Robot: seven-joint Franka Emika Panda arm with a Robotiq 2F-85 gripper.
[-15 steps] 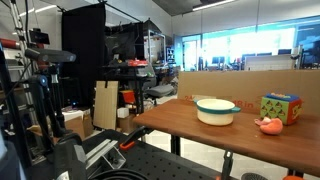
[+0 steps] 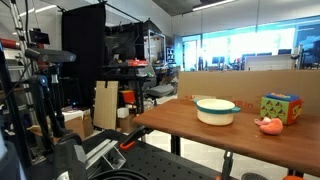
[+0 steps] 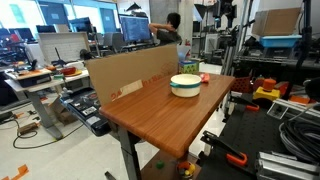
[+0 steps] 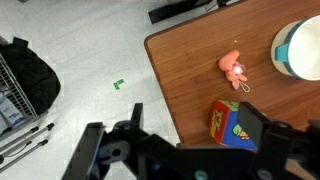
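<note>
A white bowl with a teal band (image 2: 216, 112) stands upright on the wooden table (image 2: 180, 122). To its right lies a small pinkish-orange toy (image 2: 270, 126), and behind that sits a colourful box (image 2: 281, 108). The wrist view looks down on the table's corner, with the bowl (image 4: 302, 55) cut off at the right edge, the toy (image 4: 233, 68) beside it, and the box (image 4: 229, 126) nearer the gripper. My gripper is open, its dark fingers wide apart at the bottom; it appears to be above and away from everything, holding nothing.
A tall cardboard panel (image 3: 150, 71) runs along one long side of the table. Much of the tabletop (image 3: 165, 118) before the bowl is bare. In the wrist view, a black bag (image 4: 29, 75) and a wire rack (image 4: 14, 105) are on the floor at left.
</note>
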